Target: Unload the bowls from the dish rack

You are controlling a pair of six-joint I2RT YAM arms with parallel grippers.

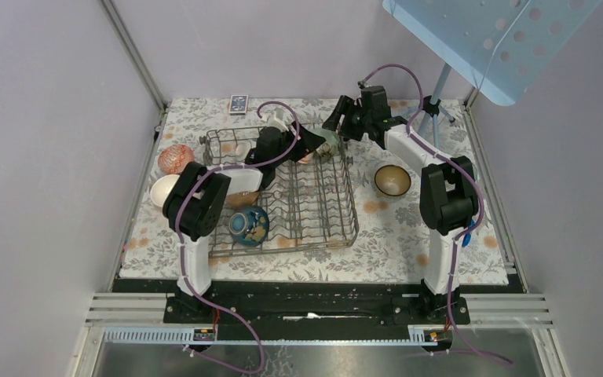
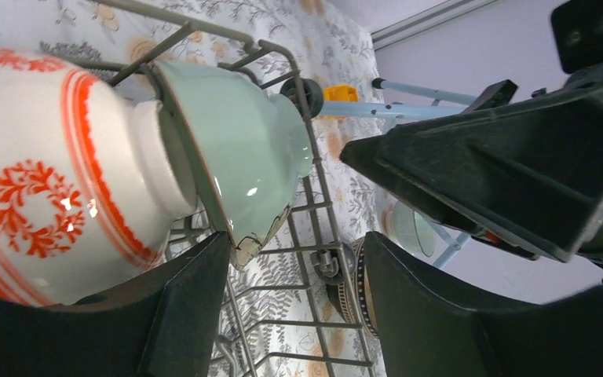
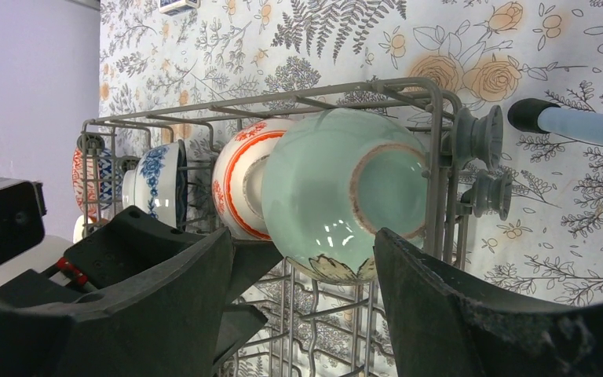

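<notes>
A celadon bowl [image 1: 326, 137] [image 2: 243, 149] [image 3: 314, 188] stands on edge in the back-right corner of the wire dish rack [image 1: 354, 224]. Beside it is an orange-patterned white bowl [image 2: 47, 181] [image 3: 235, 181]. My left gripper [image 1: 311, 139] is open near the celadon bowl's lower left, fingers empty. My right gripper [image 1: 334, 115] hangs open over that bowl's edge at the back right. A blue-white bowl [image 3: 157, 181] stands further left in the rack, and a blue bowl [image 1: 249, 226] lies at its front left.
A brown bowl [image 1: 393, 181] sits right of the rack. A red patterned bowl [image 1: 176, 158] and a white bowl [image 1: 162, 191] are on the left. A light-blue stand [image 1: 440, 94] occupies the back right. The front-right table is fairly clear.
</notes>
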